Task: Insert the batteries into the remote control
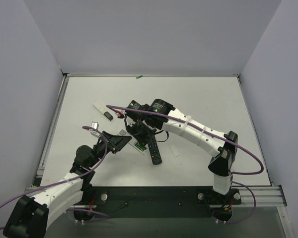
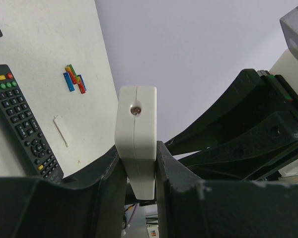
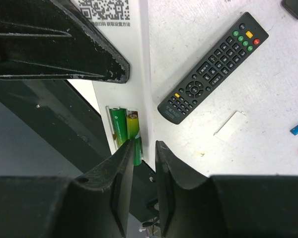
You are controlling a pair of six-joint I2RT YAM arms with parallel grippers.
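Observation:
A white remote is held by my left gripper, shut on it and seen end-on in the left wrist view. In the right wrist view its open battery bay shows a green battery [image 3: 119,126] and a yellow-and-green battery [image 3: 133,124], the latter sticking out at the lower end. My right gripper has its fingertips at the bay's lower end, beside that battery, part open; whether it touches the battery is unclear.
A black remote [image 3: 211,69] lies on the white table [image 1: 203,99]. A white cover piece [image 3: 231,124], coloured batteries [image 2: 69,82] and a dark block [image 3: 294,7] lie around it. Another white remote [image 1: 100,109] lies further back left.

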